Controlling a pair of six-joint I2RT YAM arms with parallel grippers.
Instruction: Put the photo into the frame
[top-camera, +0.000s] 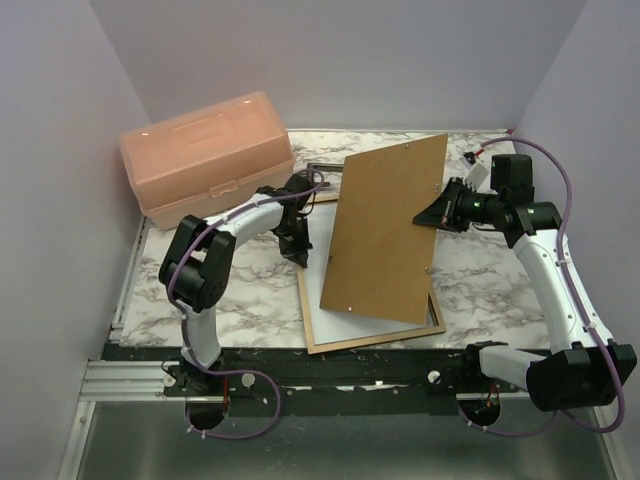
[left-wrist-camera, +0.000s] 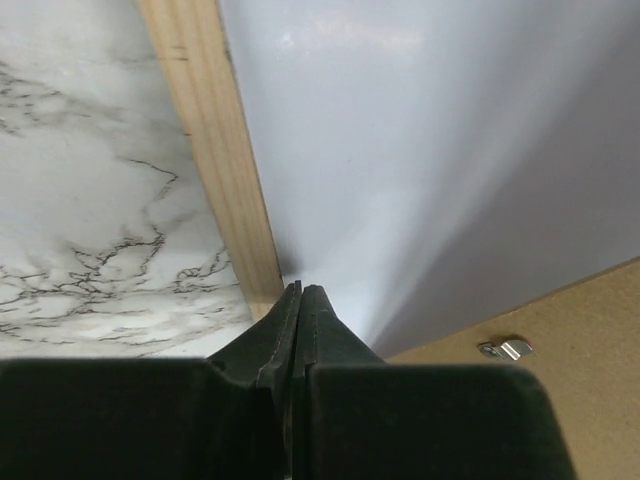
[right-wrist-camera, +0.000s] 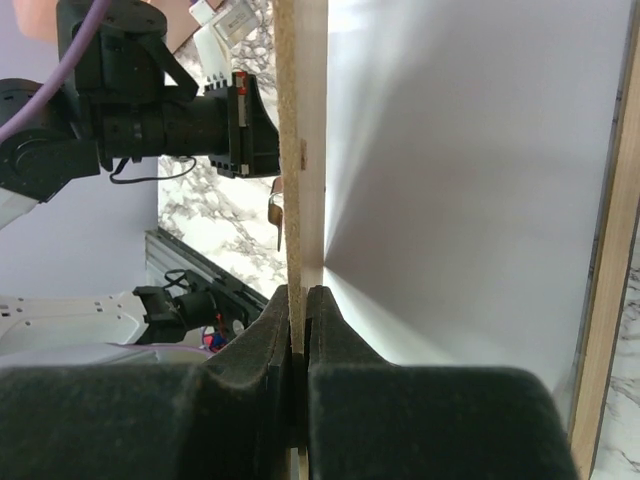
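A brown backing board with small metal tabs stands tilted over the frame, held at its right edge by my right gripper, which is shut on it; the right wrist view shows its edge between the fingers. The wooden frame lies on the marble table with a white sheet inside. My left gripper is shut, nothing between its fingertips, pointing down at the inner edge of the frame's left side. Whether the white sheet is the photo I cannot tell.
A pink closed box sits at the back left. A dark object lies behind the frame, partly hidden. Marble table is bare right of the frame and at the front left.
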